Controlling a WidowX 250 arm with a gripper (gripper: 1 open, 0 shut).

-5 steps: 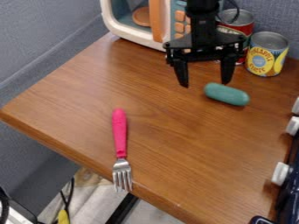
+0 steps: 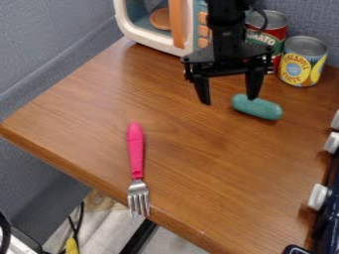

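My black gripper hangs above the wooden table near the back right, its two fingers spread open with nothing between them. A teal oblong object lies on the table just to the right and a little below the fingers. A pink-handled fork lies at the front left, apart from the gripper.
A white and orange toy appliance stands at the back left, with a red can and a yellow can at the back right. A dark appliance with white knobs lines the right edge. The table's middle is clear.
My gripper has shifted very slightly over the last second, a little to the left and down in the view. The objects on the table have not moved.
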